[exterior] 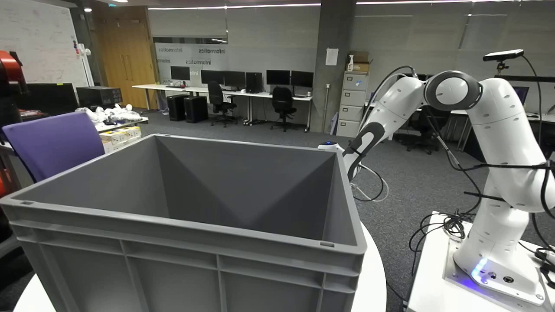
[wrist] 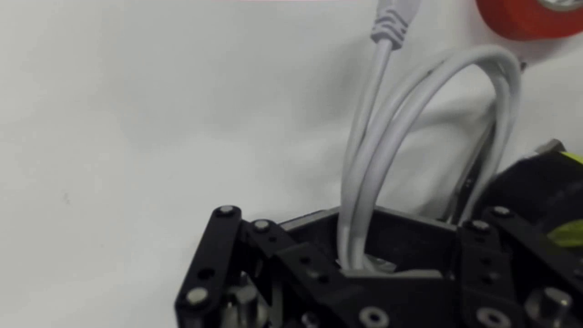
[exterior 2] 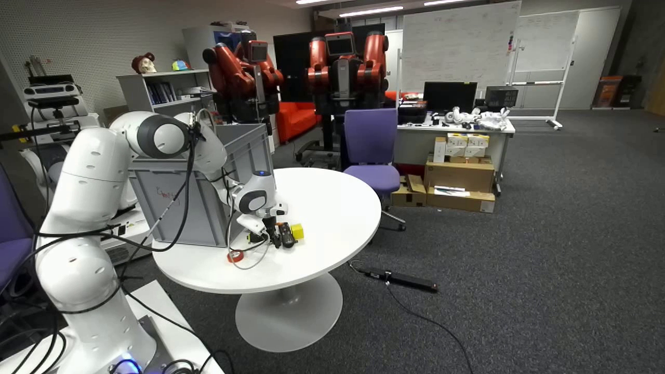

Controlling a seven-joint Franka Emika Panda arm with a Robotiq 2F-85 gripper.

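Observation:
In the wrist view my gripper is at the lower edge, its fingers drawn together. White cable (wrist: 377,147) runs in doubled strands over and into the space between its linkages, then loops to the right. Whether the fingertips pinch it cannot be told. One cable end, a pale plug (wrist: 391,24), lies toward the top. In the second exterior view the gripper (exterior 2: 274,240) is low over the round white table (exterior 2: 330,212), among small dark objects. Its fingertips are hard to make out there. The first exterior view hides it behind the grey box (exterior: 182,229).
A roll of red tape (exterior 2: 235,255) lies close to the gripper, with a yellow block (exterior 2: 297,231) and a dark object (exterior 2: 287,236) on its other side. In the first exterior view the box's visible interior looks empty. The table's far right side is bare.

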